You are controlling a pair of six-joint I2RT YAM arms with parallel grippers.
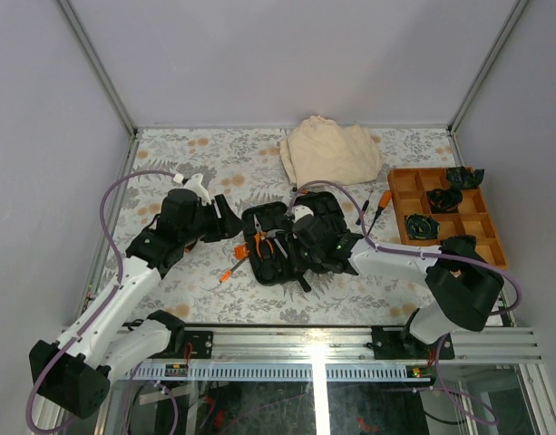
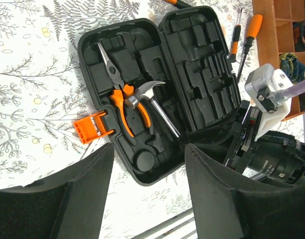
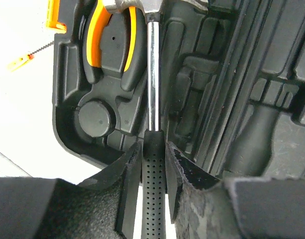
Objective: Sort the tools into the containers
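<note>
A black moulded tool case (image 2: 90, 50) lies open in the middle of the table, its lid to the right. Orange-handled pliers (image 2: 123, 112) rest in its left half. Over them lies the head of a hammer (image 2: 163, 117), whose black handle (image 3: 153, 199) runs out over the case's front rim. My right gripper has its fingers on both sides of that handle, close to it and part open; a firm grip cannot be made out. My left gripper is open and empty, up and to the left of the case (image 1: 250, 222).
A wooden compartment box (image 1: 400, 195) with dark cable coils stands at the right. Screwdrivers (image 1: 380, 207) lie between it and the case. An orange-handled tool (image 1: 228, 275) is left of the case. A beige cloth (image 1: 327, 149) lies at the back.
</note>
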